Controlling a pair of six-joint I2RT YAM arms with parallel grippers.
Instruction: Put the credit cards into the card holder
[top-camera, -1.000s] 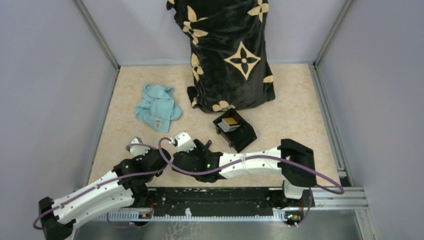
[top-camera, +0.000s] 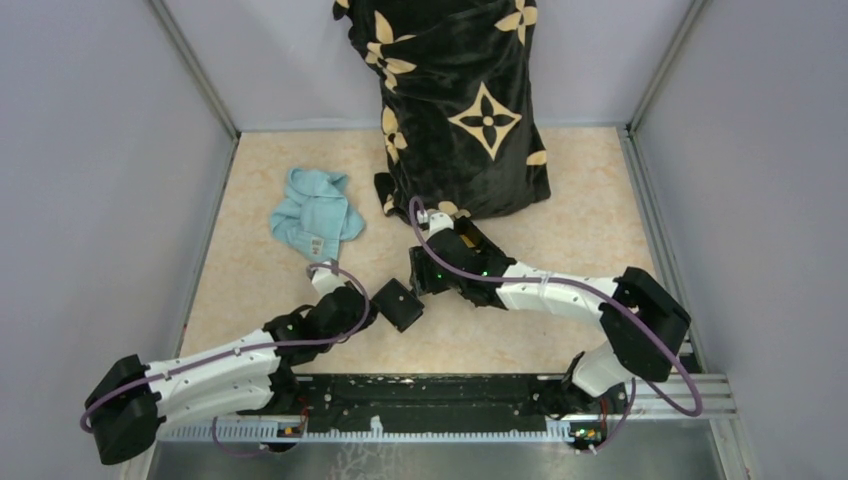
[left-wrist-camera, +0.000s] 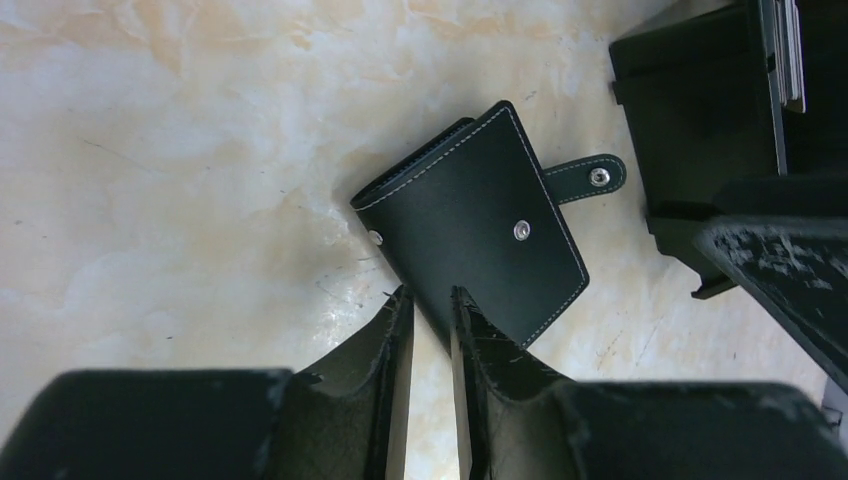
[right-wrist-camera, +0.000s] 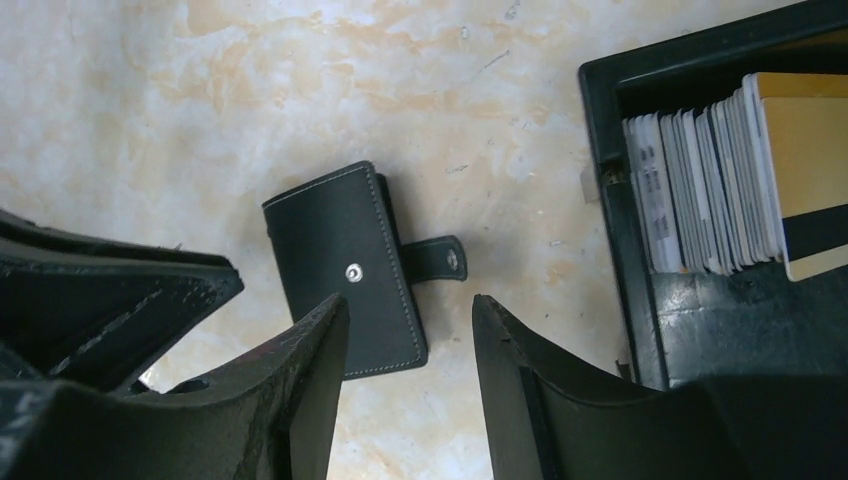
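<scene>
The black card holder (top-camera: 399, 304) lies closed on the table between my two arms, its snap strap sticking out to one side in both wrist views. My left gripper, fingers slightly apart, hangs over the holder's edge with nothing seen between them. With a wider gap, my right gripper stands open and empty close to the holder's strap side. White-edged cards (right-wrist-camera: 700, 185) stand in a row in a black box (right-wrist-camera: 605, 150), a yellowish card (right-wrist-camera: 800, 150) at the end of the row. In the top view my right arm covers much of that box.
A light blue cloth (top-camera: 315, 215) lies at the back left. Behind the box, a black patterned blanket (top-camera: 460, 110) covers the table's back middle. Bare tabletop (top-camera: 580, 200) is free at the right.
My right gripper has moved from over the card holder back and to the right, uncovering the holder and covering much of the box. My left gripper has come rightward, closer to the holder.
</scene>
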